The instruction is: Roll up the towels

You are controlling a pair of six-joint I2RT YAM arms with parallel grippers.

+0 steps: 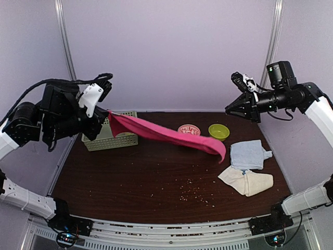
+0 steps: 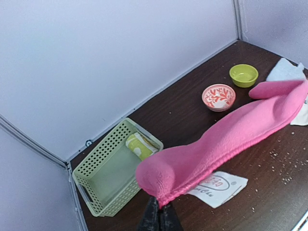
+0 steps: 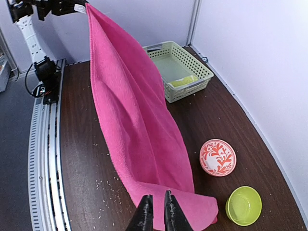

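A pink towel (image 1: 166,134) stretches through the air, one end at my left gripper, which is shut on its hemmed corner. From there it streams to the right, its far end (image 1: 217,150) loose above the table. A white label (image 2: 219,188) hangs from the towel near the left fingers. My right gripper is open, its fingertips parted and nothing held. It is raised at the back right, clear of the towel's loose end in the top view.
A folded blue towel (image 1: 247,154) and a white towel (image 1: 252,183) lie at right. A patterned bowl (image 1: 189,129) and green bowl (image 1: 219,131) stand at the back. The basket (image 1: 112,144) at back left holds a yellow-green item (image 2: 140,145). Crumbs dot the bare table front.
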